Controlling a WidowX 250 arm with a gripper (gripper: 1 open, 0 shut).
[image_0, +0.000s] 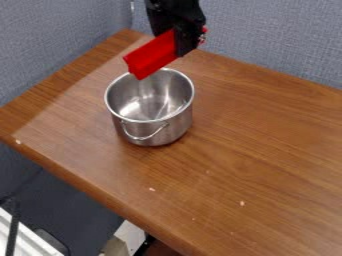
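Observation:
A red rectangular block (150, 58) is held tilted above a steel pot (150, 120), which has a wire handle on its front. My dark gripper (174, 30) is shut on the block at the top of the view; its fingertips are partly hidden by the block.
The wooden table (241, 160) is clear to the right and in front. Grey padded walls (267, 35) stand at the back and left. A white object (20, 235) with a dark cable lies off the table at the lower left.

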